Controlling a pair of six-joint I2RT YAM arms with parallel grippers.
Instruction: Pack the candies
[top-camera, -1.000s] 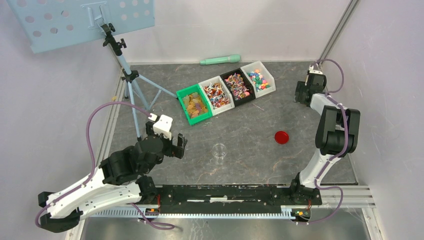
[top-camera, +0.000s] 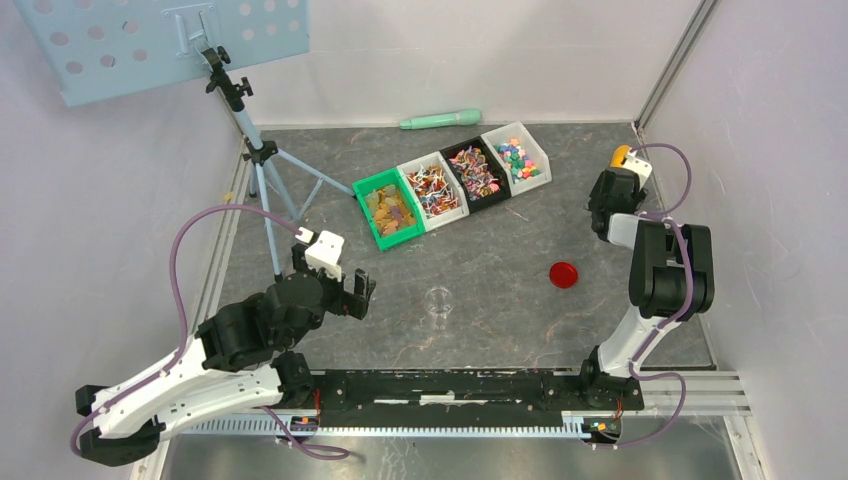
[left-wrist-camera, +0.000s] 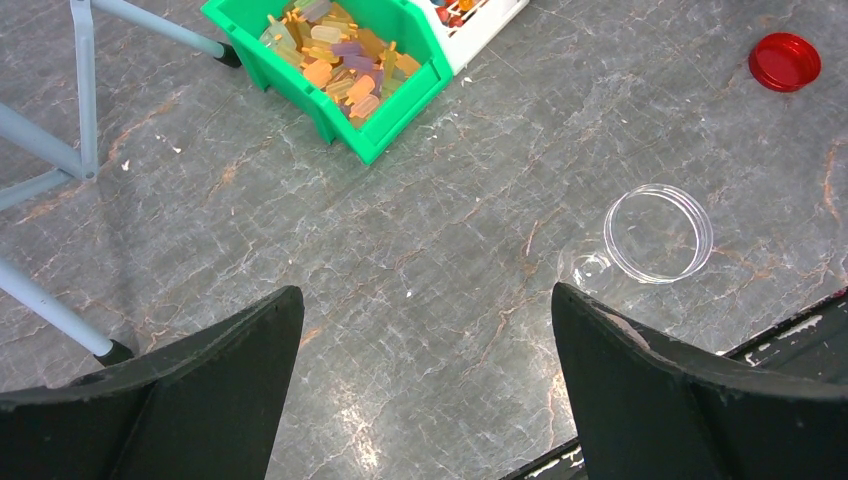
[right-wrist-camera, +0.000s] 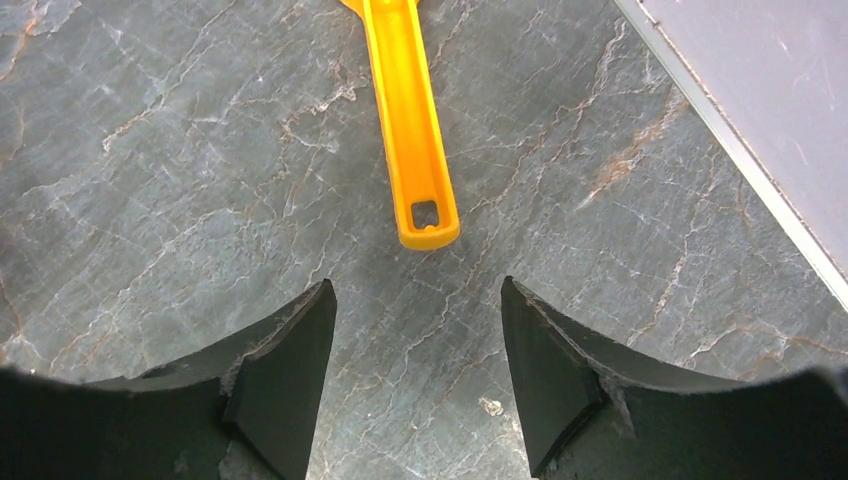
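Note:
Four bins of candies stand at the back: green (top-camera: 390, 208), white (top-camera: 431, 186), black (top-camera: 475, 171) and another white (top-camera: 516, 155). A clear jar (left-wrist-camera: 657, 235) and red lid (top-camera: 563, 274) are on the floor in front. My left gripper stands open and empty, left of the jar in the top view. My right gripper is part open and empty at the back right, its fingertips just short of the handle end of a yellow scoop-like tool (right-wrist-camera: 410, 150), whose head is cut off in that view.
A light blue tripod (top-camera: 268, 210) stands at the left. A green cylindrical object (top-camera: 439, 120) lies behind the bins. The wall (right-wrist-camera: 760, 80) is close right of the yellow tool. The middle floor is mostly clear.
My right arm has moved toward the front in the top view, uncovering more of the yellow tool. The left arm and the bins are unchanged.

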